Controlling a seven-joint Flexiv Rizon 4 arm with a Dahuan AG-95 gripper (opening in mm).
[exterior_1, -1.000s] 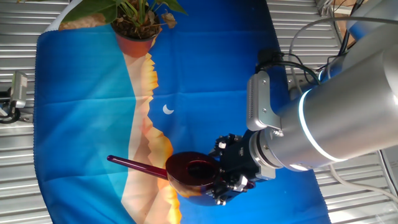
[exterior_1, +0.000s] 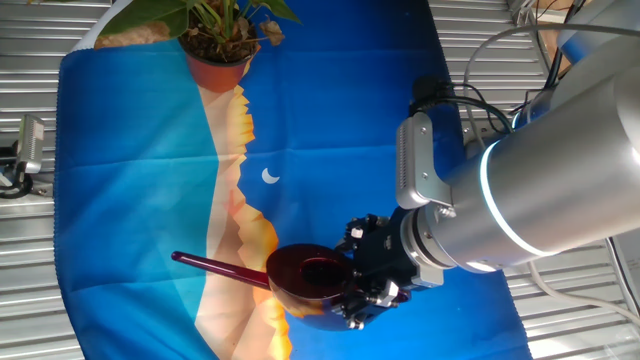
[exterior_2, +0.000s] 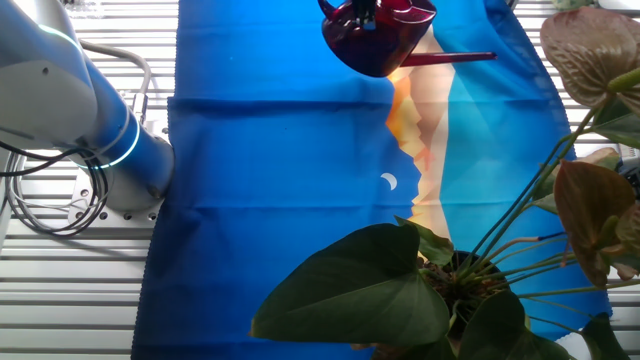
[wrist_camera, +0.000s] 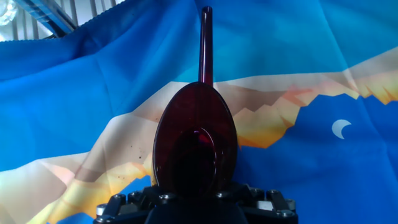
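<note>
A dark red, glossy watering can (exterior_1: 305, 290) with a long thin spout (exterior_1: 220, 268) is held by my gripper (exterior_1: 358, 276). Its fingers close around the can's rear side, and a bit of dark red shows past them, likely the handle. In the wrist view the can's oval opening (wrist_camera: 198, 143) faces the camera, and the spout points straight away from me. The exact grip is hidden behind the can's body there. In exterior view 2 the can (exterior_2: 378, 42) is at the top edge, its spout pointing right. How high it is above the mat cannot be told.
A potted plant (exterior_1: 217, 72) in a terracotta pot stands at the mat's far left corner, its broad leaves (exterior_2: 350, 290) spreading in exterior view 2. The blue mat (exterior_1: 330, 110) with a printed moon is otherwise clear. Slatted metal lies around it.
</note>
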